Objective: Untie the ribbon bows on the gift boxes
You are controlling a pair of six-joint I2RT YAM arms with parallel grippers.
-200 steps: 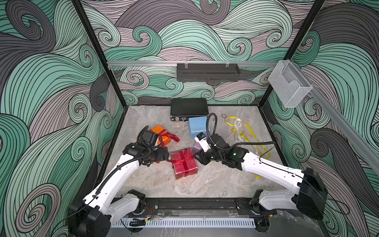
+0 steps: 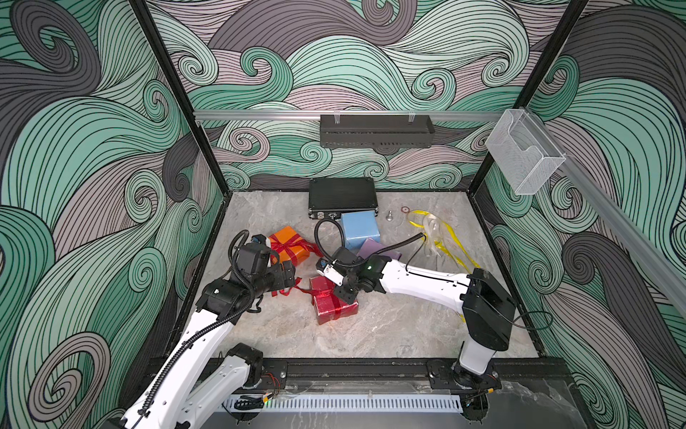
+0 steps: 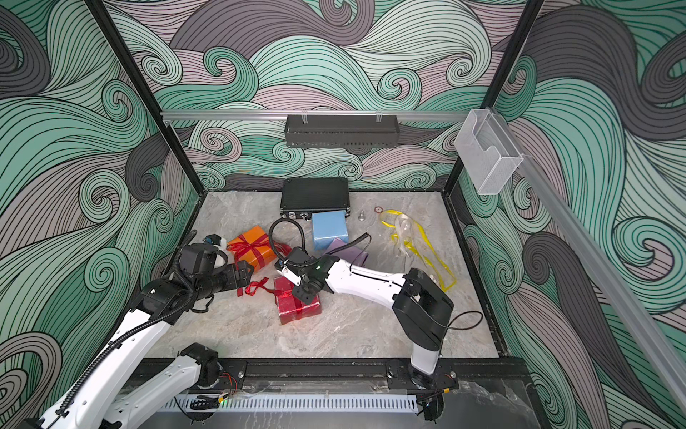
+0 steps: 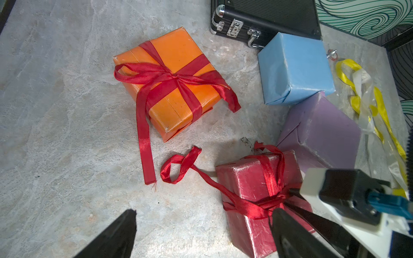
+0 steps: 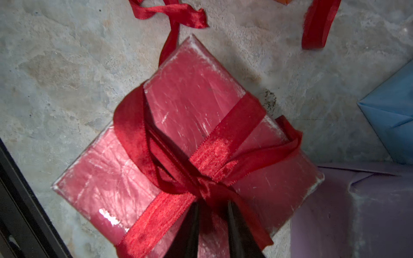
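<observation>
The red gift box lies on the table with its red ribbon crossed and knotted on top. One long ribbon tail trails off onto the table. My right gripper is over the box at the knot, its dark fingers a narrow gap apart; whether ribbon is pinched there cannot be made out. Wide open, my left gripper is left of the red box, nothing between its fingers. Behind it sits the orange gift box, its red bow tied, one tail hanging onto the table.
A blue box and a purple box, both without ribbon, stand behind and right of the red box. Loose yellow and white ribbons lie at the right. A black case stands at the back. The table's front is clear.
My right arm has swung left and come over the red box. The left arm has drawn back to the left, away from the box.
</observation>
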